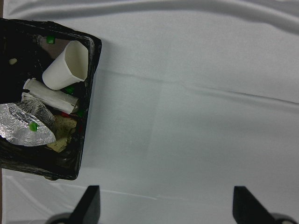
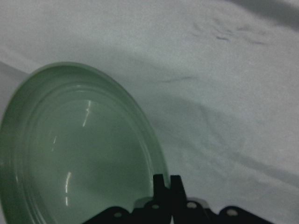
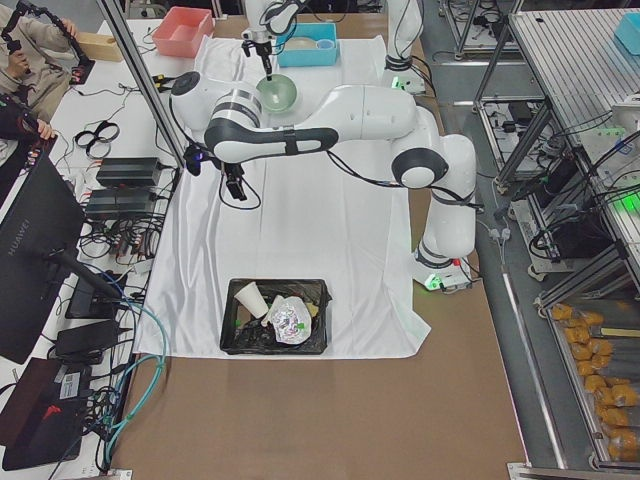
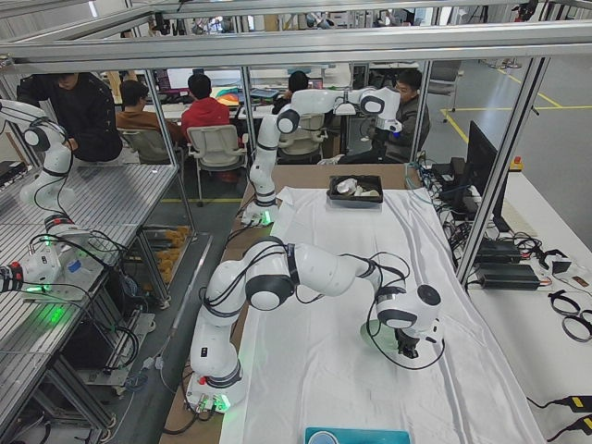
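Observation:
My left gripper [image 3: 235, 183] hangs open over the white cloth, beside a black lined bin [image 1: 67, 168] holding a paper cup [image 1: 63, 70], crumpled foil [image 1: 23, 128], a white tube and food scraps. In the right wrist view my right gripper has its fingertips close together at the rim of a green plate [image 2: 84, 135]; they grip the rim. The plate [image 3: 276, 92] is held up above the cloth near the far end in the camera left view.
A blue container [image 3: 310, 55] stands at the far end behind the plate. A red bin [image 3: 183, 30] sits on the side table with cables and equipment. The middle of the cloth [image 3: 280, 230] is clear.

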